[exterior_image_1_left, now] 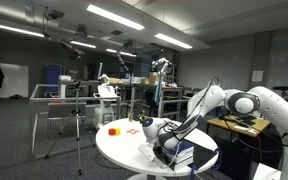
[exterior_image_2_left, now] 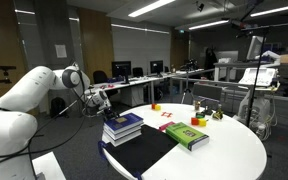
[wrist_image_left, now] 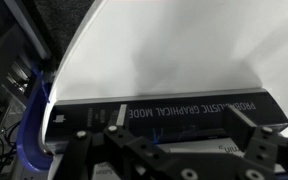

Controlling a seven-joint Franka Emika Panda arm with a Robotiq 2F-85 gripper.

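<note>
A stack of thick books [exterior_image_2_left: 122,130] stands on the near left of the round white table, a dark blue cover uppermost. In the wrist view, a black spine [wrist_image_left: 174,119] lettered "Probabilistic Graphical Model" runs across, with a paler book [wrist_image_left: 219,146] beside it. My gripper is open, its two fingers [wrist_image_left: 120,130] wide apart in front of these spines. Whether the pads touch a book cannot be told. In the second exterior view, the gripper [exterior_image_2_left: 106,104] is at the stack's far upper side, small and partly hidden.
A green book [exterior_image_2_left: 187,137] lies on the white table [exterior_image_2_left: 234,150], right of a black area [exterior_image_2_left: 149,148]. Red and yellow blocks [exterior_image_2_left: 199,122] sit farther back. A tripod [exterior_image_1_left: 79,115] stands beyond the table. The table's right side is mostly clear.
</note>
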